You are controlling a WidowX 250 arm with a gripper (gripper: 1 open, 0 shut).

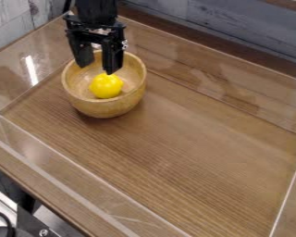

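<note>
A light wooden bowl (pixel 104 105) stands on the wooden table toward the upper left, with a round yellow object (pixel 106 86) inside it. My black gripper (pixel 95 65) is over the back part of the bowl, its fingers pointing down, just behind and above the yellow object. The two fingers look apart, with nothing visible between them.
The table (pixel 200 157) is clear to the right and in front of the bowl. A pale wall (pixel 250 28) runs along the back. A dark cable shows at the lower left, beyond the table's edge.
</note>
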